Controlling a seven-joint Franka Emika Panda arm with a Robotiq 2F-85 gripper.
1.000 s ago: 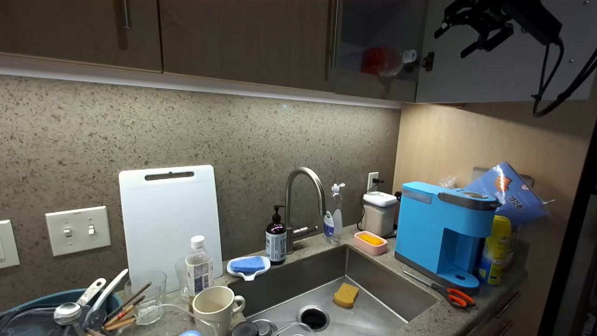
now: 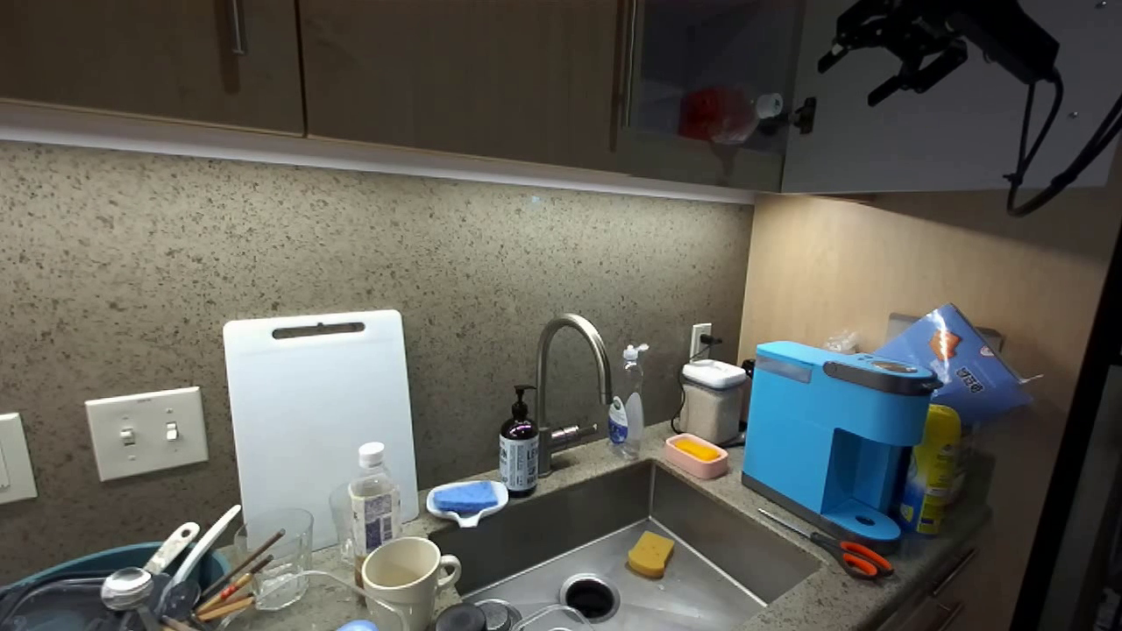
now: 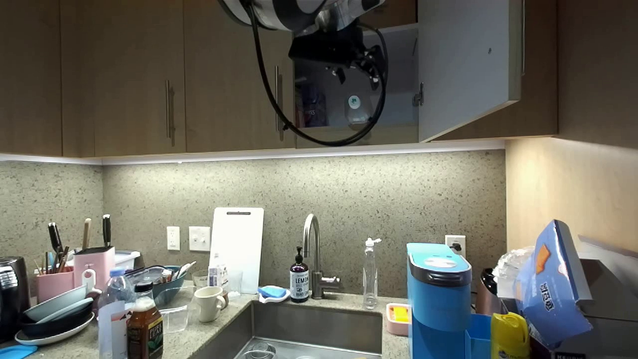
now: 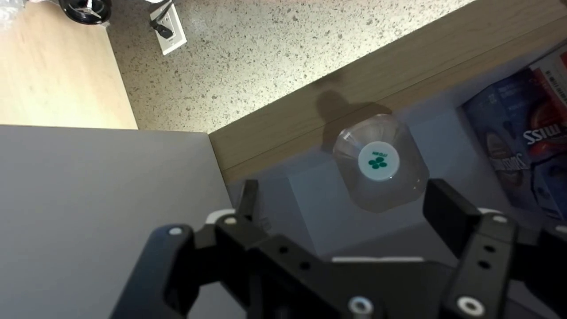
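A clear bottle with a white cap [image 4: 378, 161] lies on its side in the open upper cabinet, its cap facing out; exterior view 1 shows the same bottle [image 2: 720, 114] with a reddish label. My gripper is open, its two fingers wide apart and nothing between them. The bottle is ahead of the fingers, toward the right one, and apart from both. From the side, the gripper [image 2: 854, 75] hangs in front of the cabinet, to the right of the bottle cap and a little higher.
The open cabinet door [image 4: 106, 212] stands close on the left in the wrist view. Dark blue Swiss Miss boxes [image 4: 523, 133] stand on the shelf's left side. Below are the sink [image 2: 726, 547], faucet [image 2: 542, 389] and blue coffee maker [image 2: 831, 431].
The gripper has shifted very slightly in exterior view 1, and its cable hangs a little differently. The bottle and everything on the counter have stayed in place.
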